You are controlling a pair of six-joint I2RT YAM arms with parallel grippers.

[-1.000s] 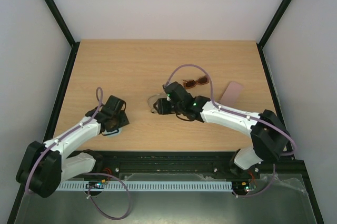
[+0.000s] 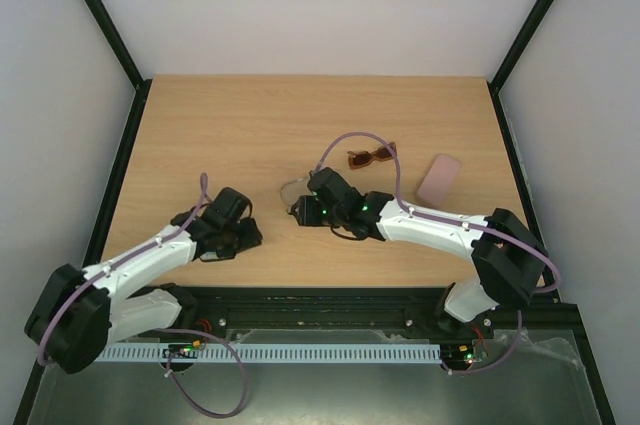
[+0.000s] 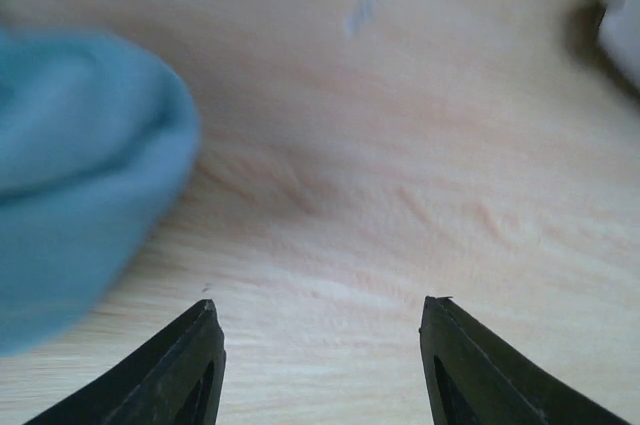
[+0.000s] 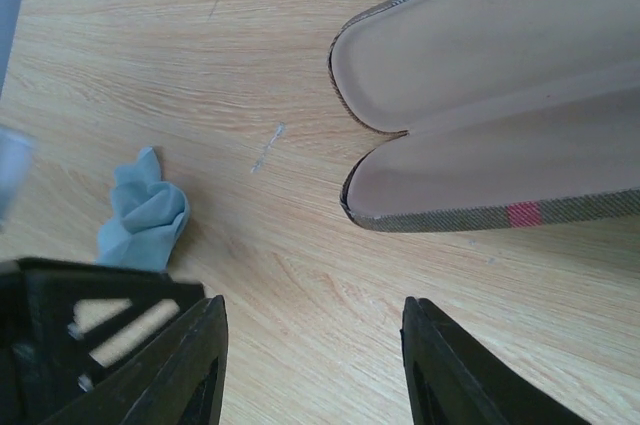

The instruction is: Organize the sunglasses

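Observation:
Brown sunglasses (image 2: 372,156) lie at the back right of the table in the top view. An open case (image 4: 480,65) with grey lining lies left of them, partly hidden by the right arm. A crumpled blue cloth lies left of the case; it fills the left side of the left wrist view, blurred (image 3: 80,175). My left gripper stands open low beside the cloth, bare wood between its fingers. My right gripper is open above the table, near the case, with nothing between its fingers.
A pink rectangular object (image 2: 438,179) lies on the right of the table, behind the right arm. The back left of the table is clear. Frame rails and walls border both sides.
My left gripper has moved right and slightly toward the front, covering more of the blue cloth. My right gripper has shifted slightly, mostly toward the front.

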